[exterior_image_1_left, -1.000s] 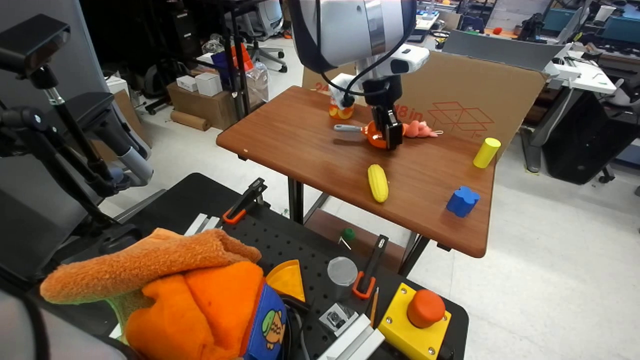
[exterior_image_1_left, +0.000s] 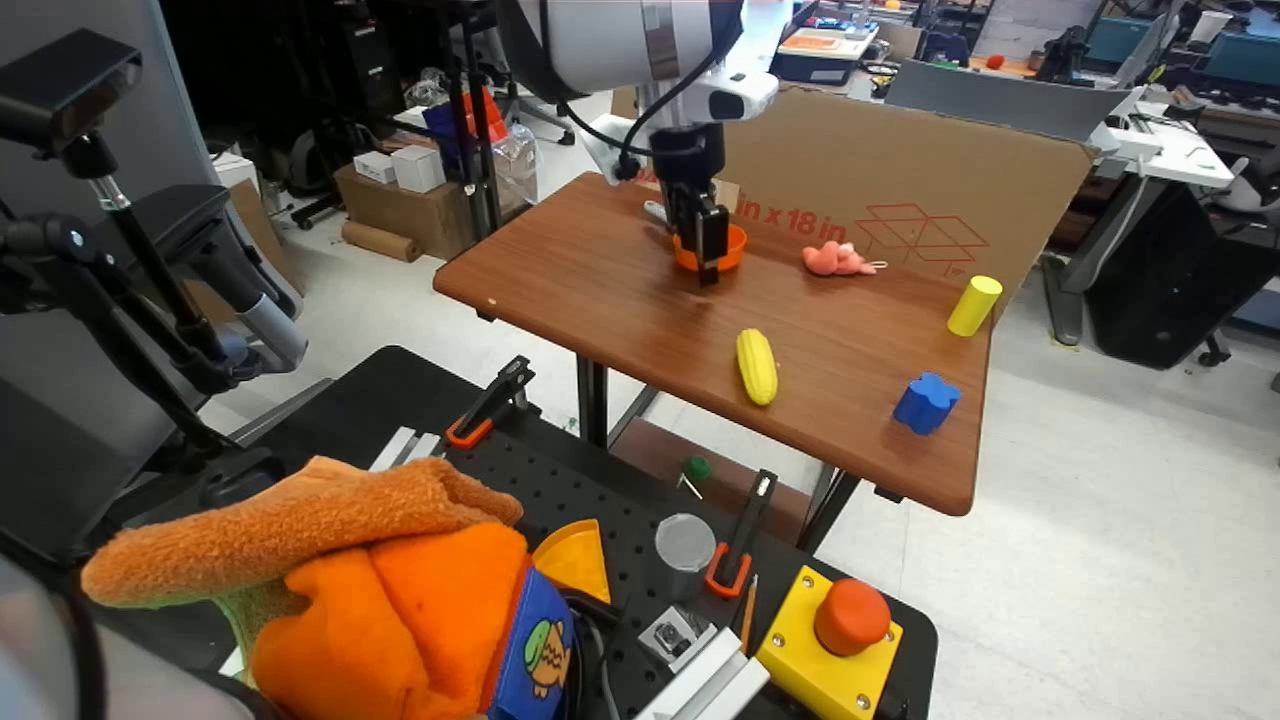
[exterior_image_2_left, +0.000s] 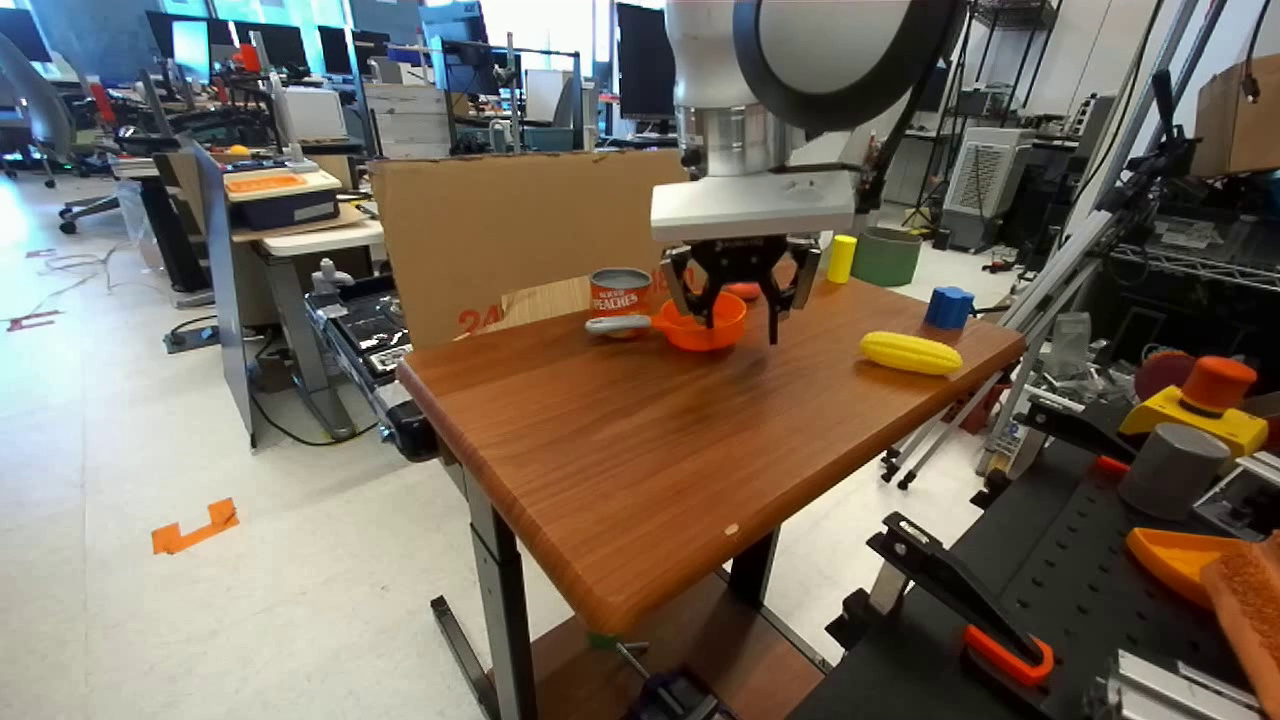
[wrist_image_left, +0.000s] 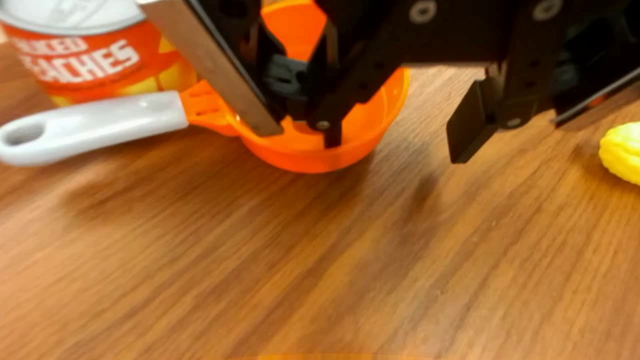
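An orange toy pan (wrist_image_left: 366, 135) with a pale grey handle (wrist_image_left: 96, 123) rests on the wooden table beside the peach can (wrist_image_left: 90, 66). My gripper is part open, straddling the pan's right side. In the wrist view, its left finger (wrist_image_left: 333, 133) comes down over the bowl's interior, while the right finger (wrist_image_left: 472, 123) is outside above bare wood. A gap shows between the right finger and the rim; whether the left one touches the pan I cannot tell.
Also on the table are a yellow corn (exterior_image_1_left: 757, 366), a blue block (exterior_image_1_left: 926, 403), a yellow cylinder (exterior_image_1_left: 974, 306) and a pink toy (exterior_image_1_left: 836, 258). A cardboard sheet (exterior_image_1_left: 888, 168) stands along the back edge. The table's near left area is clear.
In exterior view 1, the pan and my gripper have both shifted left and slightly back, closer to the can. The corn and the other toys have stayed put.
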